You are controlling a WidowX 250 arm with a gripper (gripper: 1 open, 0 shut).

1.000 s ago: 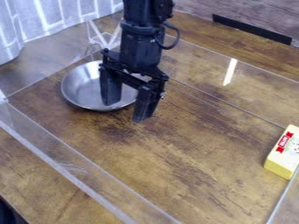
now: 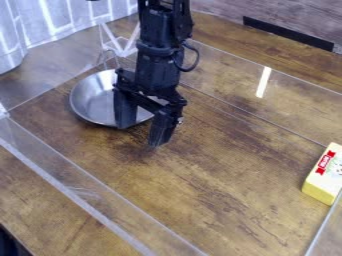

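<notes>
My black gripper (image 2: 144, 122) hangs from the top centre over the wooden table, open, its two dark fingers spread apart. It is in front of and partly over a silver metal bowl (image 2: 94, 100), which it hides in part. I see nothing held between the fingers.
A yellow box (image 2: 322, 178) with a red label lies at the right edge. The wooden table (image 2: 227, 190) is clear in the middle and front. Clear panels run along the left and lower right edges, and a white object stands at the top left.
The arm and gripper have shifted very slightly. The bowl and yellow box have stayed where they were.
</notes>
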